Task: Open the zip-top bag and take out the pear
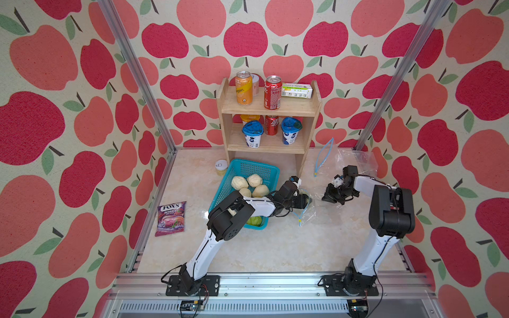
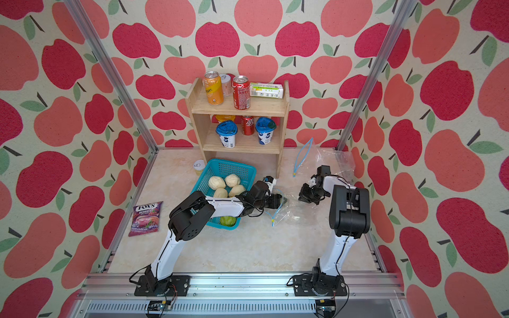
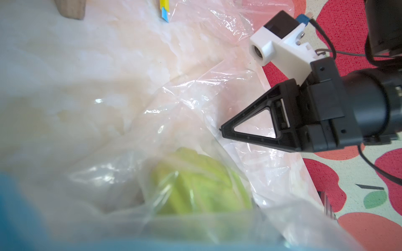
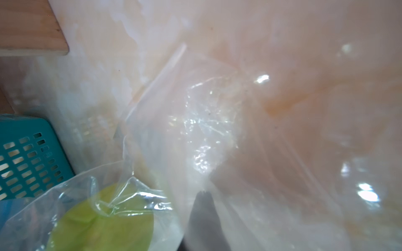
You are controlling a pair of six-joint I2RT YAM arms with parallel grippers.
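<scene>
The clear zip bag [image 1: 323, 212] with a blue zip edge lies right of the basket. Inside it shows the green pear [image 4: 100, 221], blurred by plastic in both wrist views. My left gripper [image 1: 301, 203] is at the bag's zip end beside the pear; its fingers are out of sight in the left wrist view, so its opening is unclear. My right gripper [image 1: 327, 197] rests low on the plastic just right of the pear, shut, with its tip seen from the side in the left wrist view.
A turquoise basket [image 1: 273, 170] of produce stands left, in front of the wooden shelf [image 1: 265, 145]. A second clear bag [image 1: 344, 159] lies behind. A FOX'S packet [image 1: 169, 217] lies at left; the front table is clear.
</scene>
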